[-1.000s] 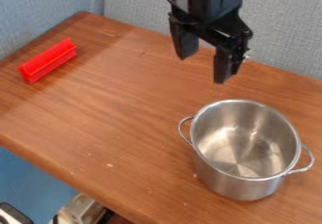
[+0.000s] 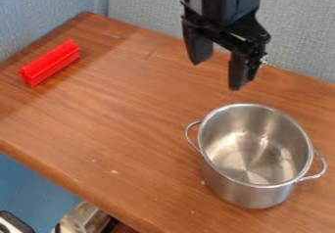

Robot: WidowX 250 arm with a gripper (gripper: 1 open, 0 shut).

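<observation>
My black gripper (image 2: pixel 217 63) hangs over the back right of the wooden table, fingers pointing down and spread open, nothing visible between them. A steel pot (image 2: pixel 257 178) with two side handles stands at the right front, below and in front of the gripper, and looks empty inside. A red elongated block (image 2: pixel 50 63) lies at the far left of the table, well apart from both.
The table (image 2: pixel 131 129) is clear through its middle and left front. A grey padded wall (image 2: pixel 151 12) runs along the back, with another panel at the left. Some metal hardware (image 2: pixel 81 219) sits off the table at the bottom left.
My gripper has shifted very slightly right over the last second. The pot and the red block have not moved.
</observation>
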